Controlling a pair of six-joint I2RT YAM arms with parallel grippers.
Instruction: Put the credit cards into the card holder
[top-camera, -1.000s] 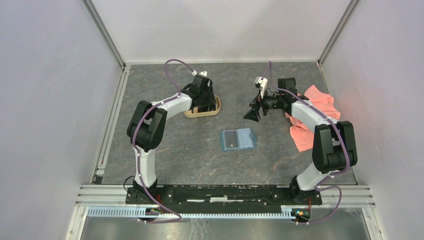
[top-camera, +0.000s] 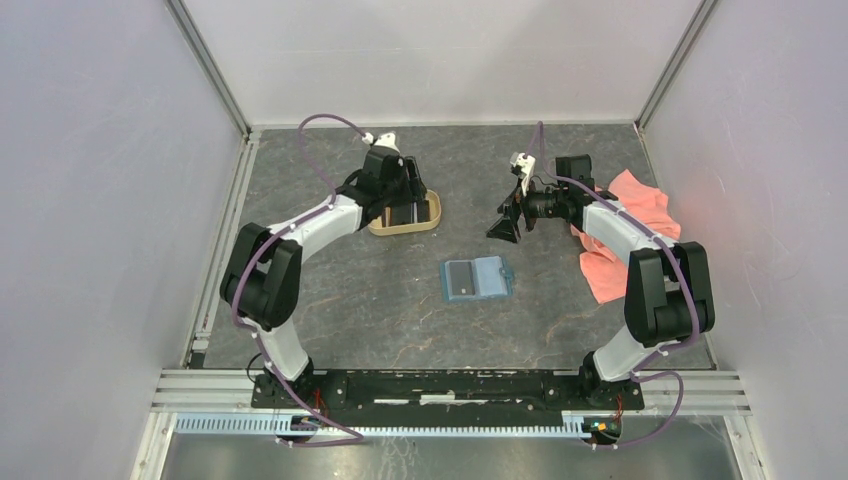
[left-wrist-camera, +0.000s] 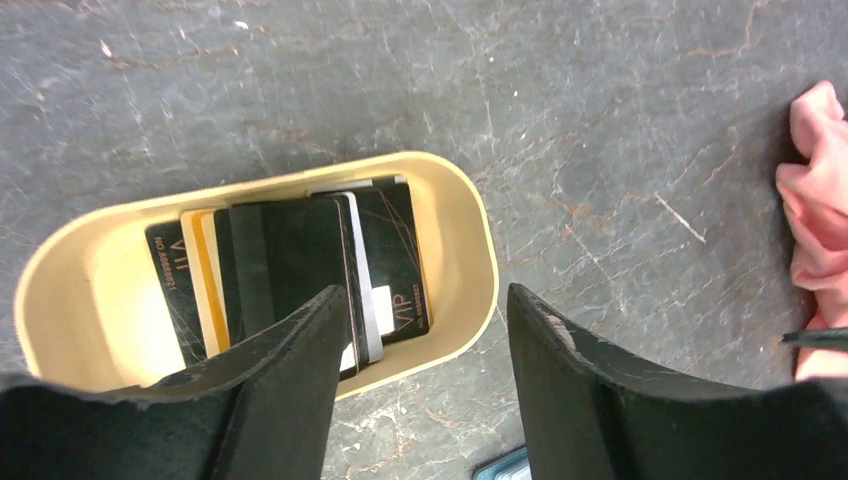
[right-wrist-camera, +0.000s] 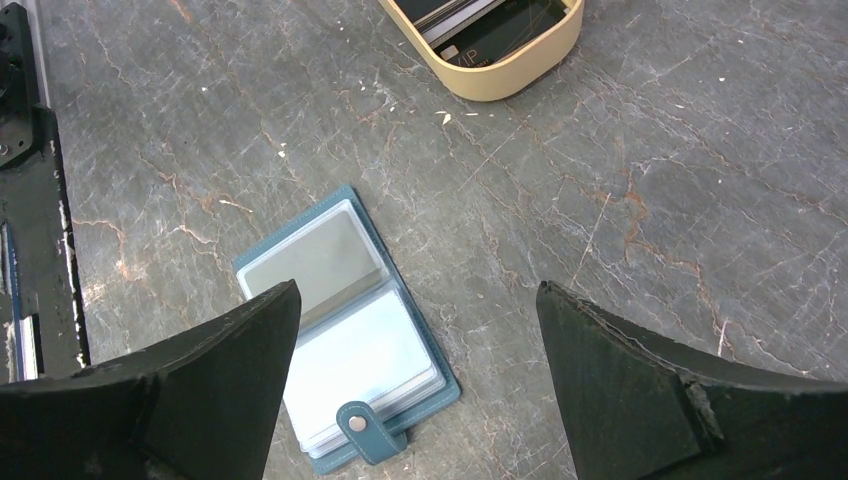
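A tan oval tray holds several black, white and yellow cards, some printed VIP. My left gripper is over the tray, fingers apart, nothing visible between them. The blue card holder lies flat and open on the table below the tray in the top view, with clear sleeves and a snap tab; it also shows in the right wrist view. My right gripper stands open to the right of the tray, above and beside the holder, with nothing between its fingers.
A pink cloth lies crumpled at the right, partly under the right arm. White walls surround the grey marble table. The table's lower left and the area around the holder are clear.
My left arm has pulled back and its gripper has shifted slightly up and left in the top view, uncovering more of the tray. The right arm is still.
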